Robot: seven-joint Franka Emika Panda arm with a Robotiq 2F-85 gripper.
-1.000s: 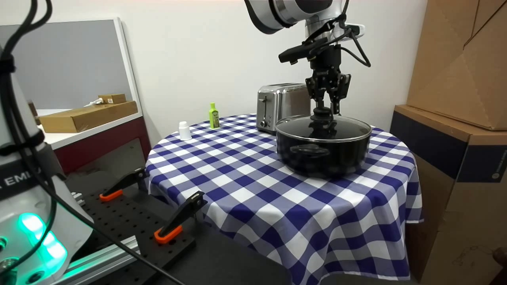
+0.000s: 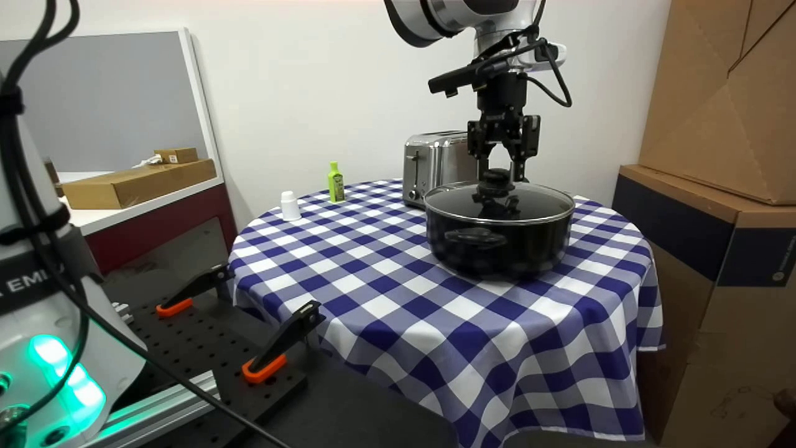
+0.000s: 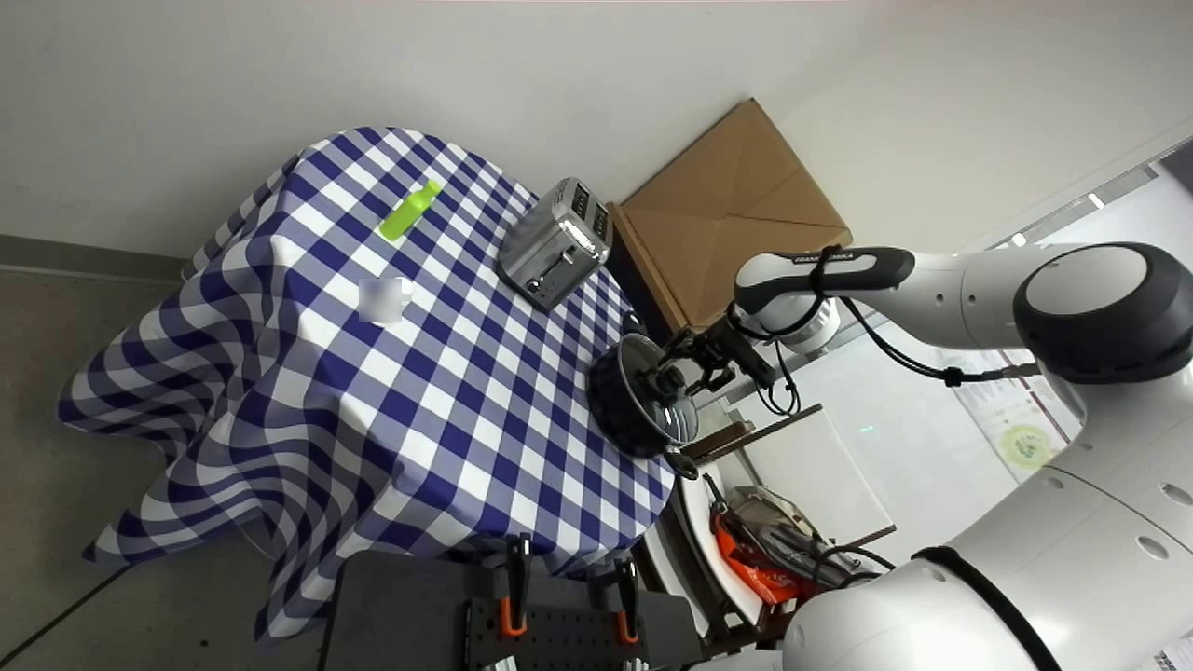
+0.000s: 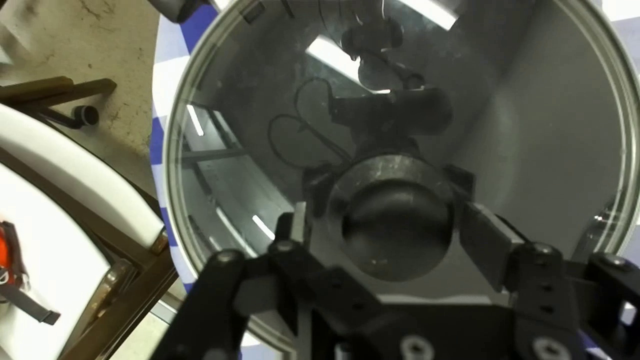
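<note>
A black pot (image 2: pixel 496 250) with a glass lid (image 2: pixel 541 203) stands upright on the checkered table. The lid's round black knob (image 4: pixel 396 231) sits between the fingers of my gripper in the wrist view. The fingers are parted, with a gap showing on each side of the knob, so nothing is gripped. In exterior view 1 the gripper (image 2: pixel 500 164) points straight down over the lid, its fingertips beside the knob. Exterior view 2 shows the pot (image 3: pixel 626 403) near the table's edge, partly hidden by the gripper.
A silver toaster (image 2: pixel 440 164) stands close behind the pot. Farther left are a green bottle (image 2: pixel 336 183) and a small white object (image 2: pixel 289 206). Cardboard boxes (image 2: pixel 709 284) rise on the right. The table's front and middle are clear.
The pot with its lid has shifted slightly left in exterior view 1, and my gripper has moved left with it. The fingers look wider apart. Toaster, bottle and white object have stayed put.
</note>
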